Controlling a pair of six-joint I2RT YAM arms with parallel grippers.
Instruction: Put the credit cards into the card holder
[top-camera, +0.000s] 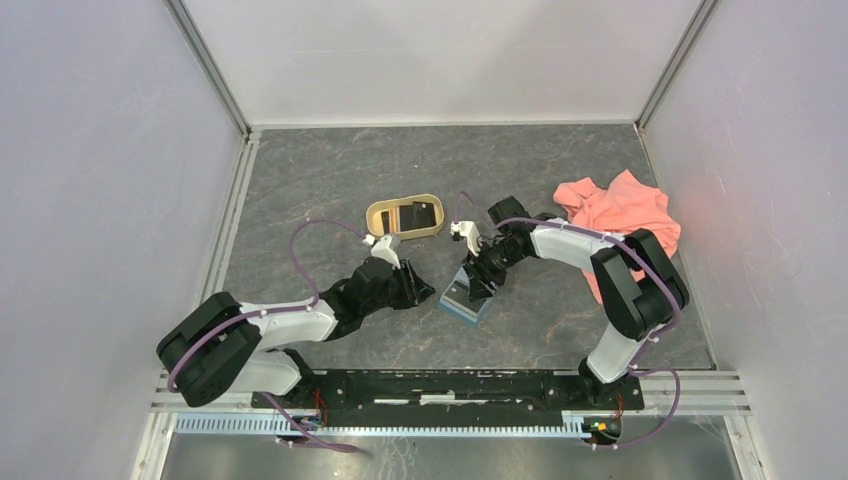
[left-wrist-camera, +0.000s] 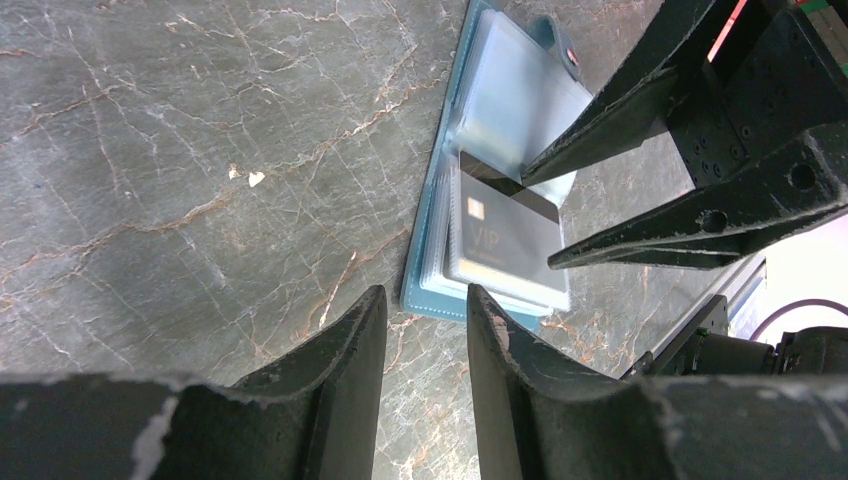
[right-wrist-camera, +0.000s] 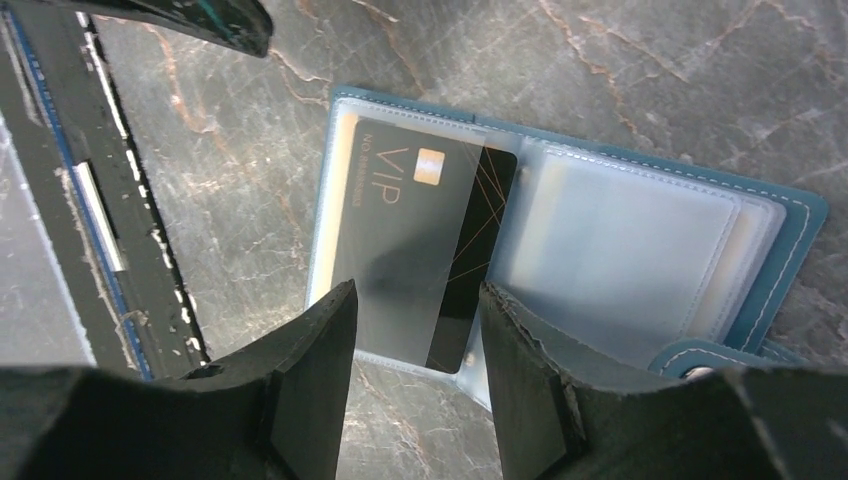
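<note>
The blue card holder (top-camera: 462, 308) lies open on the grey table, with a dark VIP card (left-wrist-camera: 500, 235) (right-wrist-camera: 400, 250) in one side's clear sleeve and the other side (right-wrist-camera: 620, 240) pale. My right gripper is right over the holder, its fingertips part open at either side of the card's lower face, nothing seen held. My left gripper hovers just left of the holder, fingers part open with nothing between them.
A tan tray (top-camera: 405, 198) with dark cards stands behind the holder. A pink cloth (top-camera: 620, 210) lies at the right. The table's left and back are clear.
</note>
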